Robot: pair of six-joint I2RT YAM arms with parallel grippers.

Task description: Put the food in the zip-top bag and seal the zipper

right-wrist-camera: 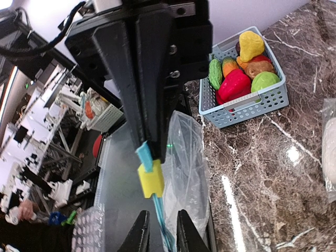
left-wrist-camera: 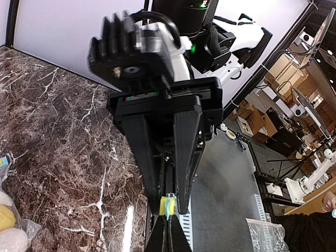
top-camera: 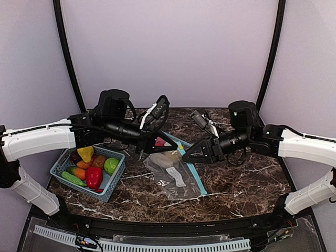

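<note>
The clear zip bag (top-camera: 181, 191) hangs between both arms in the top view, with a white label and a blue zipper strip (top-camera: 197, 180) along its right edge. A yellow slider (right-wrist-camera: 151, 180) sits near the strip's upper end. My left gripper is shut on that end, just beyond the slider. My right gripper stands slightly open, its fingers (right-wrist-camera: 138, 231) on either side of the strip below the slider. Red, yellow and green toy food lies in the blue basket (top-camera: 107, 194). Whether this bag holds food cannot be told.
A second clear bag with white and yellow food (left-wrist-camera: 10, 215) lies on the marble table (left-wrist-camera: 68, 142), behind the grippers. The table's right side is free. My two grippers are very close together.
</note>
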